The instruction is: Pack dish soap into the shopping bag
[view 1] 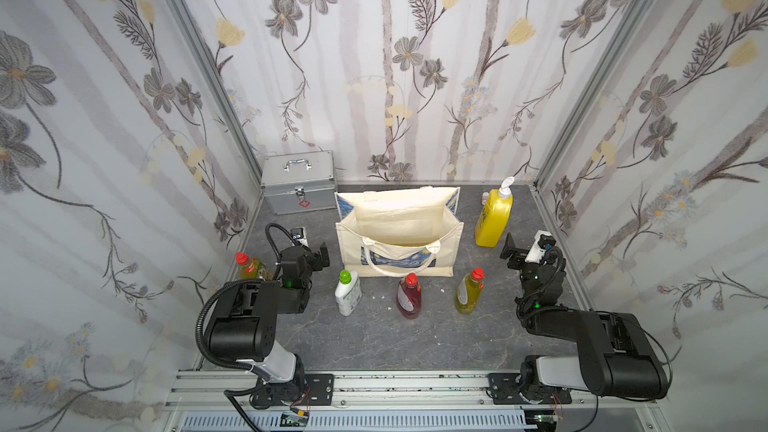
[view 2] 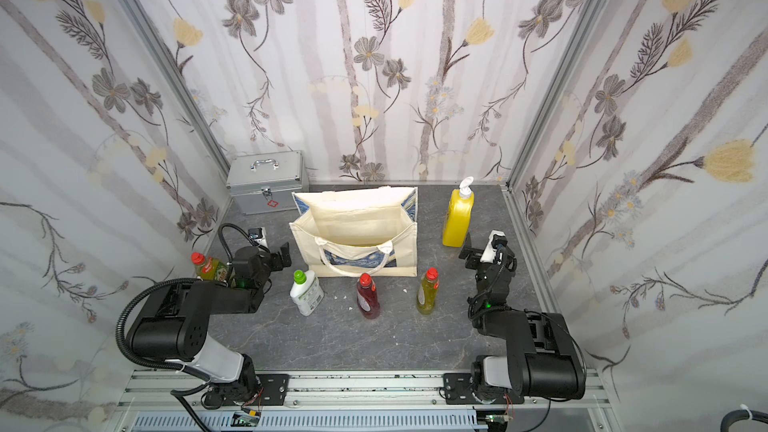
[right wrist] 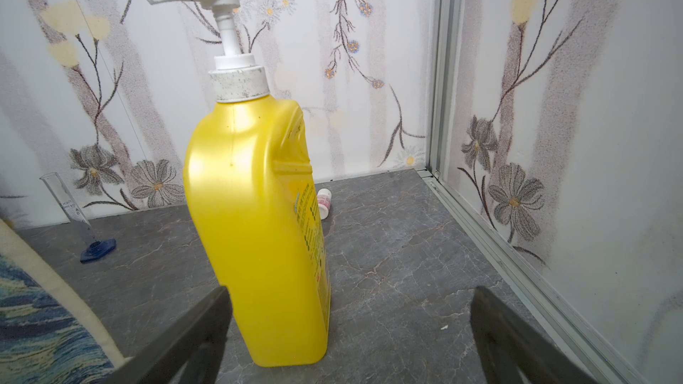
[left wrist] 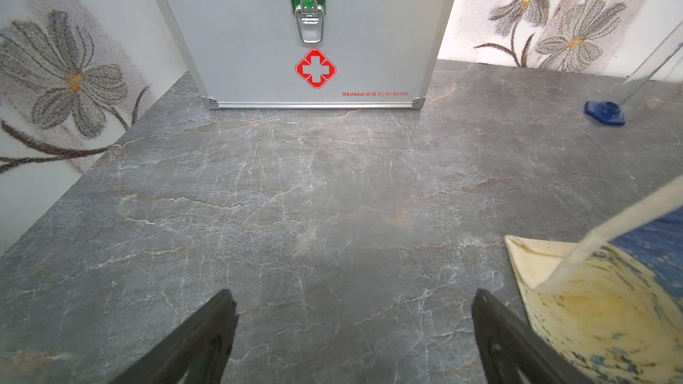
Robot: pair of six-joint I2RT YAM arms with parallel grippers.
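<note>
The cream shopping bag [view 1: 446, 252] stands upright mid-table with its top gaping and nothing visible inside. Behind and right of it is a tall yellow pump bottle [right wrist: 245, 227], upright. In front of the bag stand a white bottle with a green cap [view 1: 348, 296], a red bottle [view 1: 409, 301] and a yellow-green bottle [view 1: 468, 294]. Another red-capped bottle [view 2: 209, 268] is partly hidden by the left arm. My left gripper is open and empty, left of the bag. Open and empty too, my right gripper is in front of the yellow pump bottle, apart from it.
A silver first-aid case [left wrist: 298, 42] sits at the back left. A blue-footed clear cylinder [right wrist: 98, 249] stands behind the bag, and a small white bottle [right wrist: 324, 202] is behind the pump bottle. The front middle table [view 1: 416, 344] has three bottles on it.
</note>
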